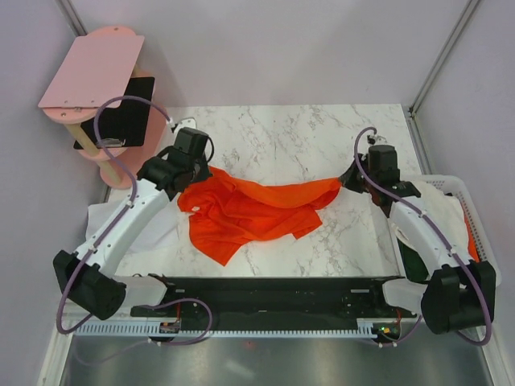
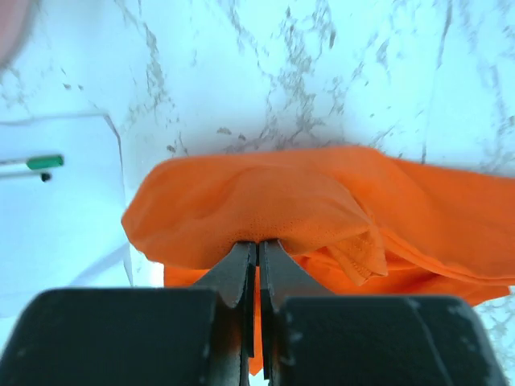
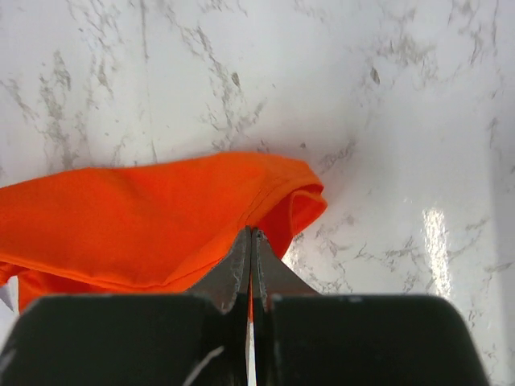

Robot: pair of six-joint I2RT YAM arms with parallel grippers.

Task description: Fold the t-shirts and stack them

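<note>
An orange t-shirt point(image 1: 249, 209) lies rumpled on the marble table, its upper edge running between my two grippers. My left gripper is shut on the shirt's left end, and a fold of orange cloth point(image 2: 241, 201) droops at its fingertips. At the shirt's right end, my right gripper is shut with its tips against a raised, creased corner point(image 3: 278, 181), the cloth pinched there. The lower part of the shirt point(image 1: 221, 241) rests spread and wrinkled on the table.
White sheets point(image 1: 149, 233) with a green-capped marker point(image 2: 44, 162) lie at the left. A pink shelf point(image 1: 121, 153) with a black clipboard stands back left. A white basket point(image 1: 475, 217) holding cloth is at the right. The table's back is otherwise clear.
</note>
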